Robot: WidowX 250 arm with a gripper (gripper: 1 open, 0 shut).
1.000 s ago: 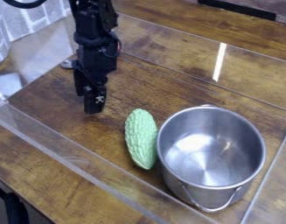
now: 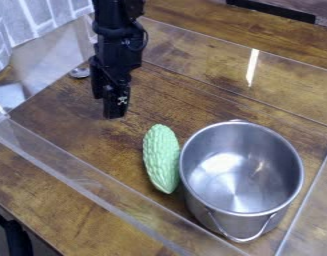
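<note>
My black gripper (image 2: 112, 98) hangs low over the wooden tabletop at the upper left, its arm rising to the top edge; I cannot tell whether its fingers are open or shut. A pale green bitter melon (image 2: 162, 158) lies below and right of it, apart from it. Beside the melon, at the lower right, stands a large steel pot (image 2: 242, 164) with a wire handle.
A small silvery object (image 2: 79, 72) sits behind the arm at the left. Clear low walls (image 2: 47, 150) border the work area. The middle and back right of the wooden table (image 2: 219, 80) are clear.
My gripper has risen and shifted slightly over the last second. The melon and pot have stayed where they were.
</note>
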